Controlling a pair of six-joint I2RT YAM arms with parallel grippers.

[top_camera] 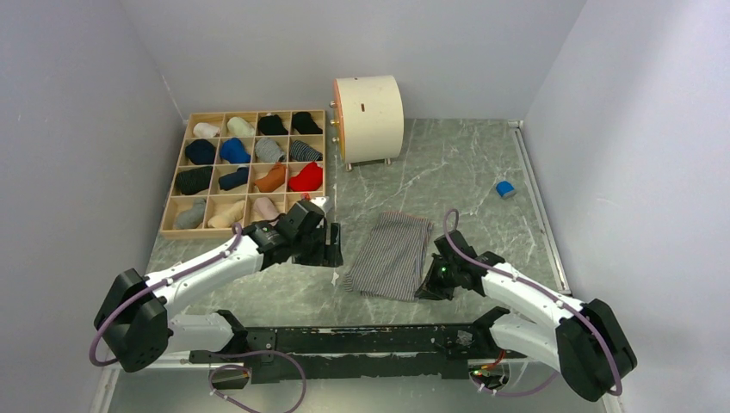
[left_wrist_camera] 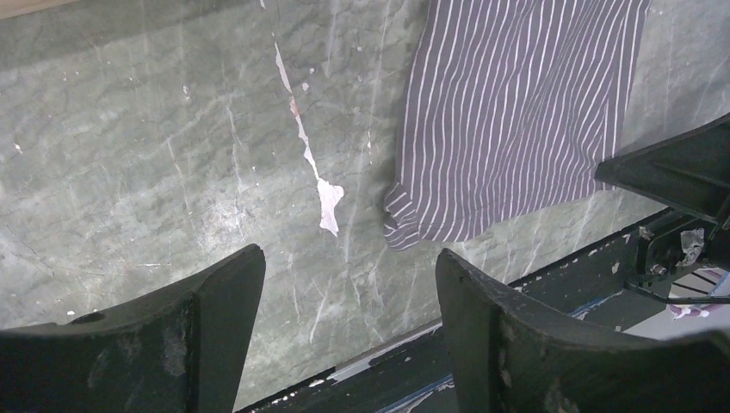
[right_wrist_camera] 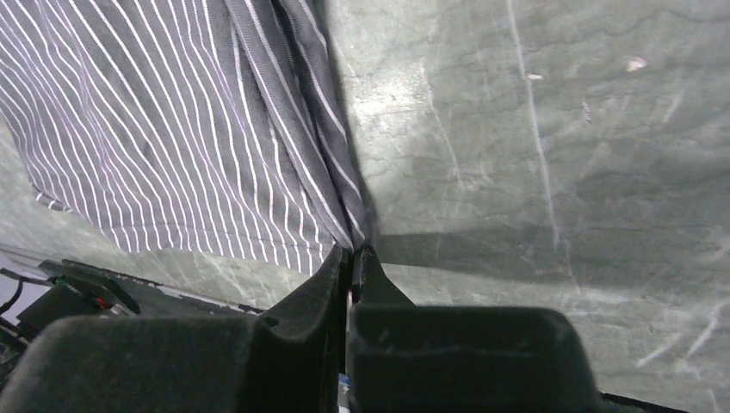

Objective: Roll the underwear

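Grey underwear with white stripes [top_camera: 387, 254] [left_wrist_camera: 499, 112] [right_wrist_camera: 155, 129] lies flat on the table, with a doubled strip along its right edge. My right gripper [top_camera: 418, 294] is shut at the near right corner of the cloth, its tips on the folded edge; whether fabric is between them is unclear. My left gripper [top_camera: 331, 245] is open, left of the cloth with nothing between its fingers.
A wooden grid box [top_camera: 243, 194] of rolled cloths stands back left, beside a white drum [top_camera: 370, 116]. A small blue object [top_camera: 505, 188] lies at the right. Table space is otherwise clear right of the cloth.
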